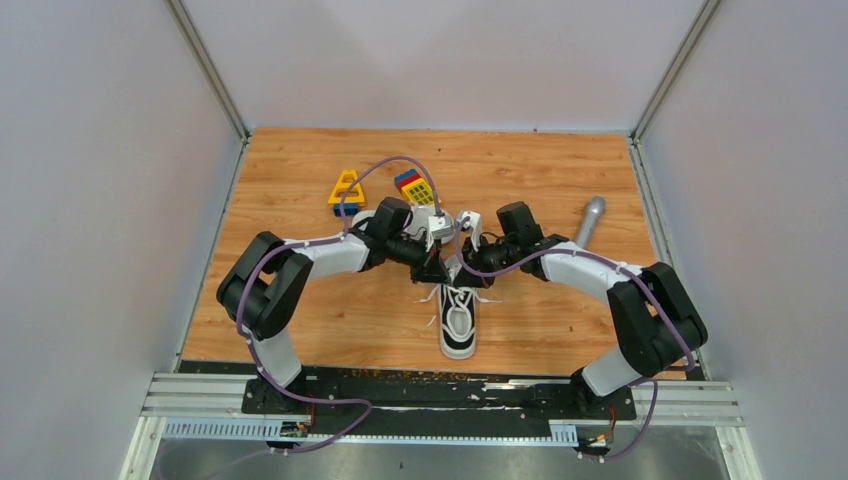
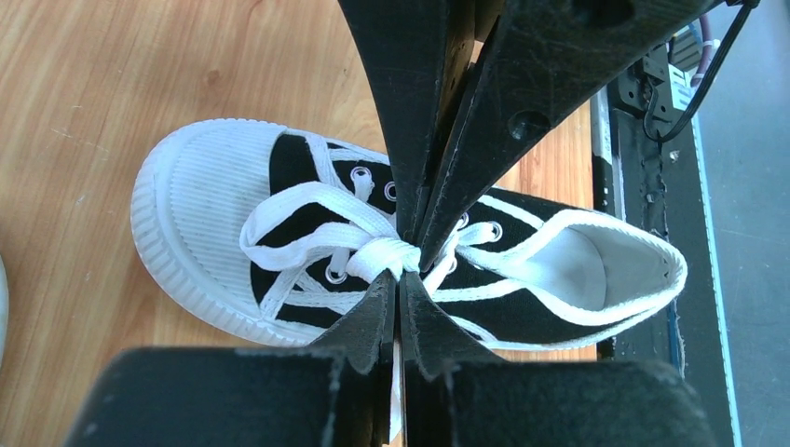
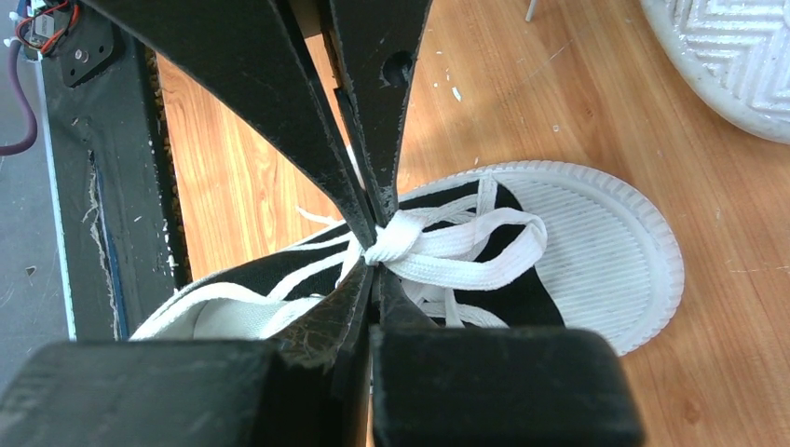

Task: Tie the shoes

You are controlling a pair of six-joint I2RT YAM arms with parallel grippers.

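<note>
A black canvas shoe with white laces, the black shoe (image 1: 459, 338), lies sole down at the table's front, its toe towards the back and partly hidden by the arms. White lace (image 2: 382, 258) bunches in a knot over its middle, with a loop (image 3: 498, 251) towards the toe. My left gripper is shut, fingertips at the knot. From the other side my right gripper is also shut, its tips against the same bunch. The two grippers nearly touch. Whether lace is pinched inside either is hidden.
Behind the arms lies the second shoe, its pale sole (image 3: 741, 60) upward. Yellow bricks (image 1: 347, 187) and a coloured brick stack (image 1: 416, 186) stand farther back. A grey rod-like object (image 1: 592, 220) lies at the right. Front left and back right stretches of table are clear.
</note>
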